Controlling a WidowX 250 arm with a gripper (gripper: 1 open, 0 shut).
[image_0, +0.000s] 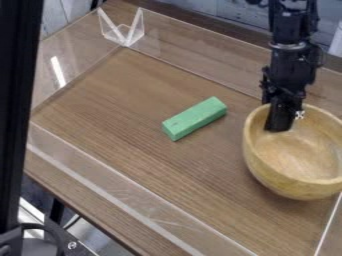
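A large tan wooden-looking bowl (294, 165) sits at the right side of the table. My black gripper (281, 115) is shut on the bowl's upper left rim, its fingers reaching just inside the bowl. A green block (194, 118) lies on the table to the left of the bowl, apart from it.
The brown tabletop (120, 120) is largely clear left of the green block. A clear wire-like or plastic piece (122, 30) is at the back left. Dark hardware lies beyond the near left edge.
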